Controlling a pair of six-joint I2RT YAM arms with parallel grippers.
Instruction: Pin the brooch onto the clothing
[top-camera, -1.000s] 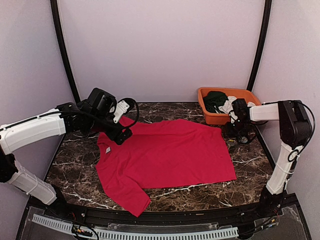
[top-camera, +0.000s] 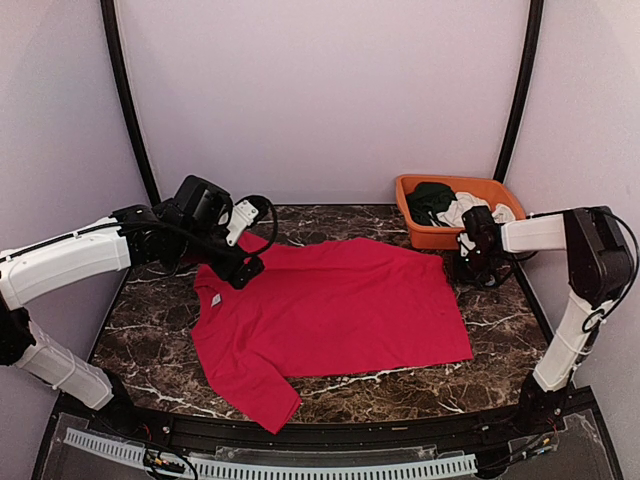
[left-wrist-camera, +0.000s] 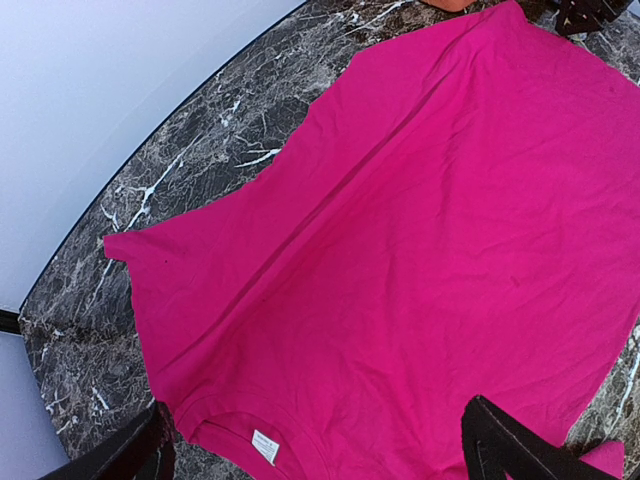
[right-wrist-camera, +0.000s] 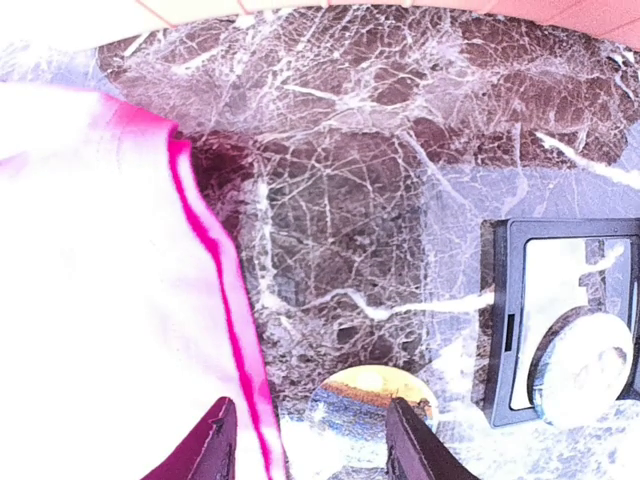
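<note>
A red garment (top-camera: 330, 310) lies spread on the dark marble table, its right edge showing washed out in the right wrist view (right-wrist-camera: 100, 280). Beside that edge, a round brooch-like disc (right-wrist-camera: 365, 395) lies between the fingertips of my right gripper, which is part open just over it. To its right a black rectangular frame (right-wrist-camera: 505, 320) holds another round disc (right-wrist-camera: 580, 370). My left gripper (top-camera: 245, 265) hangs open above the garment's left part, fingers apart at the bottom of the left wrist view.
An orange bin (top-camera: 430, 235) with dark and white cloths stands at the back right, just behind my right gripper. Bare marble (top-camera: 150, 330) runs around the garment. Walls close in the table at back and sides.
My right arm and gripper have moved slightly down and toward the front of the table over the last second. The left arm and the garment have stayed still.
</note>
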